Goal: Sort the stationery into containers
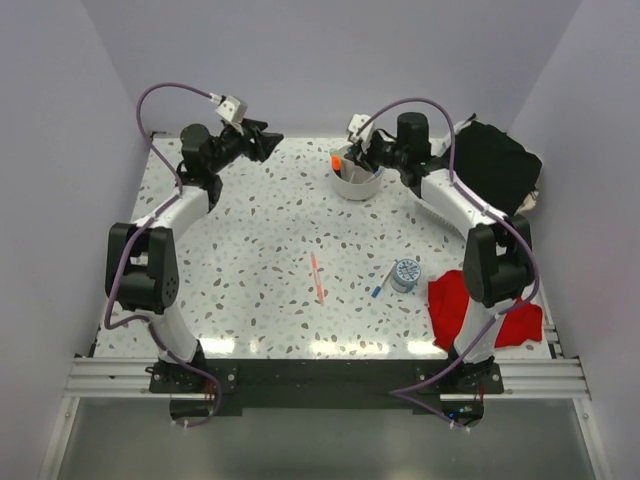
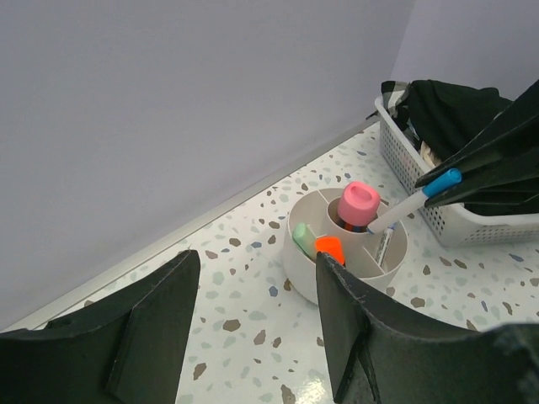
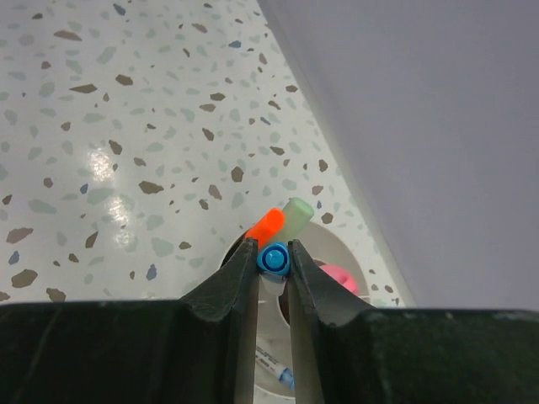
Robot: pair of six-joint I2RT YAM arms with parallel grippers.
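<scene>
A white round organizer (image 1: 355, 188) stands at the back centre, holding an orange item (image 2: 329, 247), a green one (image 2: 305, 238) and a pink-capped one (image 2: 360, 202). Over it my right gripper is shut on a blue-capped white pen (image 2: 407, 205), tilted. My left gripper is part open at the back left, nothing between its fingers. On the table lie a pink pen (image 1: 317, 277) and a blue-white pen (image 1: 383, 282), beside a blue round container (image 1: 405, 275).
A white basket (image 2: 455, 217) with dark cloth stands right of the organizer; red cloth (image 1: 515, 323) lies at front right. The table's left and middle are mostly clear.
</scene>
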